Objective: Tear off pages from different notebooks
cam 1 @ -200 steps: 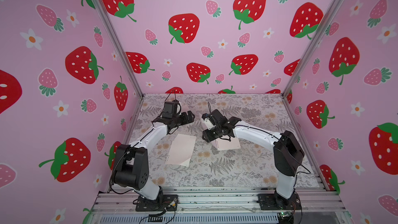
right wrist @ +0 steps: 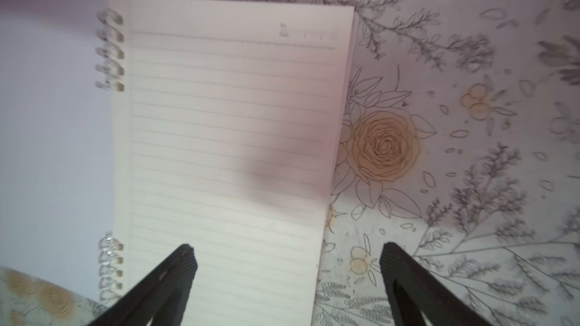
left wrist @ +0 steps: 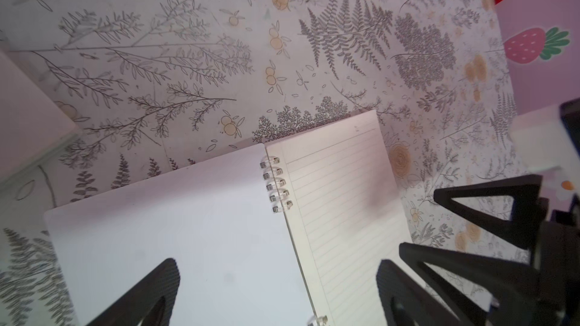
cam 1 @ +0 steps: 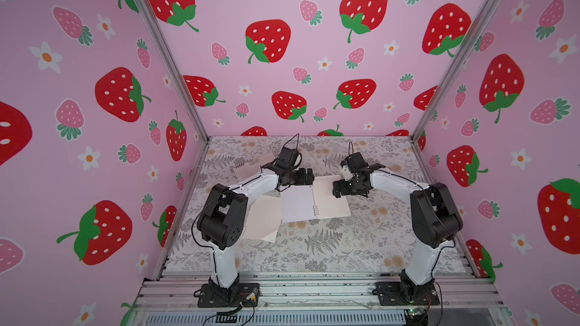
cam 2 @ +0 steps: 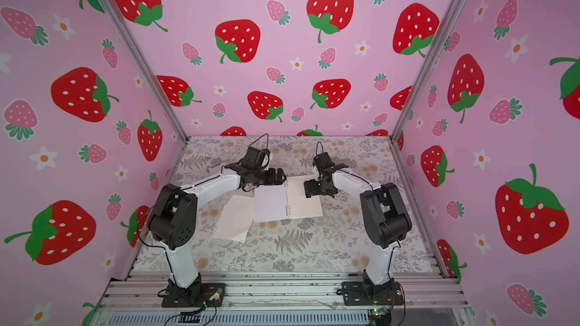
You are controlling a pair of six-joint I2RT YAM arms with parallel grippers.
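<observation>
A spiral notebook lies open in the middle of the table, its blank white cover (left wrist: pixel 181 223) to the left and its lined page (right wrist: pixel 229 145) to the right. Silvery rings (left wrist: pixel 276 184) join the two halves. My left gripper (cam 1: pixel 311 176) is open above the far part of the notebook, nothing between its fingers. Over the right edge of the lined page hangs my right gripper (cam 1: pixel 336 189), also open and empty. The lined page lies flat and looks attached at the rings.
Left of the open notebook lies a cream sheet or pad (cam 1: pixel 262 218) with holes or rings along its left side. Farther back, another pad (cam 1: pixel 247 169) is partly covered by the left arm. The table's front and right areas are clear.
The notebook's white cover has swung over to the left and now lies flat. My left gripper has moved right over the notebook, while my right gripper has shifted right over the lined page.
</observation>
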